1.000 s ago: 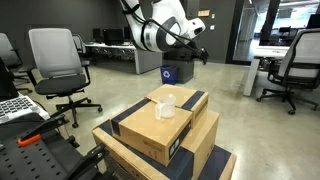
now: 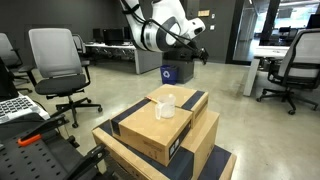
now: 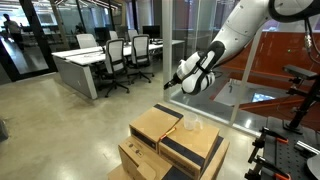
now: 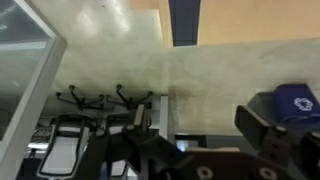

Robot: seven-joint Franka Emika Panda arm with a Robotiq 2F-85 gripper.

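My gripper (image 2: 209, 36) is at the end of the white arm (image 2: 165, 30), raised beyond and above the cardboard boxes. Its dark fingers stand wide apart, and in the wrist view nothing shows between them. A clear, cup-like container (image 2: 165, 106) sits on top of the cardboard boxes (image 2: 152, 130), well away from the gripper. From the other side, exterior view 2 has the gripper (image 3: 161, 63) beyond the boxes (image 3: 158, 122), with the clear container (image 3: 191, 123) on them. The container does not show in the wrist view; a box edge (image 4: 240, 22) crosses its top.
A dark table (image 2: 45, 155) with a red clamp is at the near left. Office chairs (image 2: 62, 75) stand around, and a blue bin (image 2: 169, 75) is on the floor behind the boxes. Open floor (image 3: 70, 135) lies beside the boxes in exterior view 2.
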